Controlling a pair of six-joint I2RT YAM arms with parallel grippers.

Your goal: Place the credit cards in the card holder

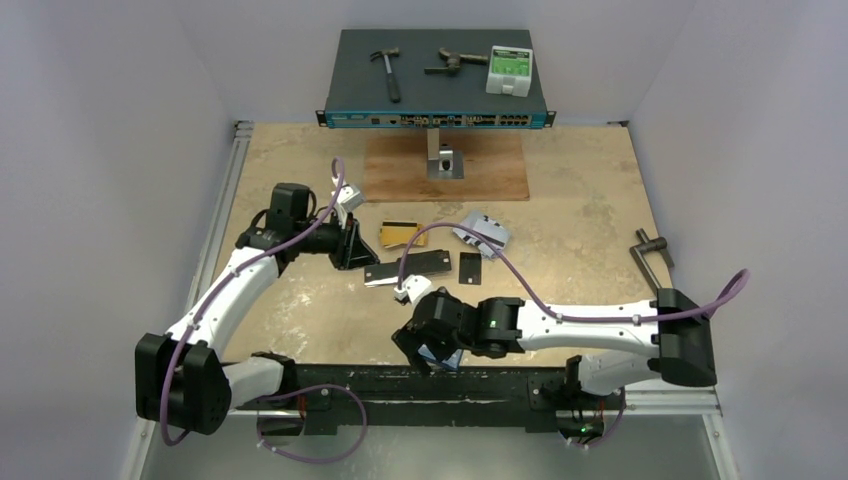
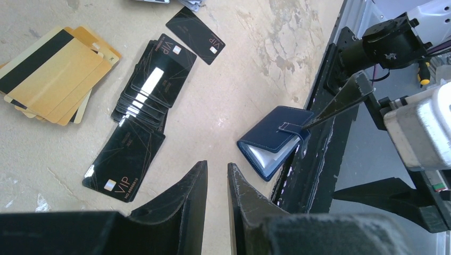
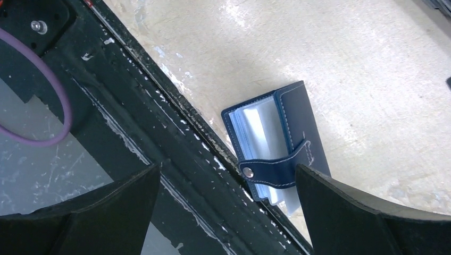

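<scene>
The navy card holder lies at the table's front edge, its snapped strap across clear sleeves. My right gripper is open above that edge, one finger over the holder's strap end, the other off to the left; whether it touches cannot be told. My left gripper is part open with nothing between its fingers, left of the cards. Black VIP cards lie fanned in a row, and a single black card lies apart. Gold cards form a pile behind them. Silver cards sit farther right.
A wooden board with a metal bracket stands at the back, before a rack unit carrying a hammer, another tool and a white-green box. A dark tool lies at the right edge. Bare tabletop stretches left of the holder.
</scene>
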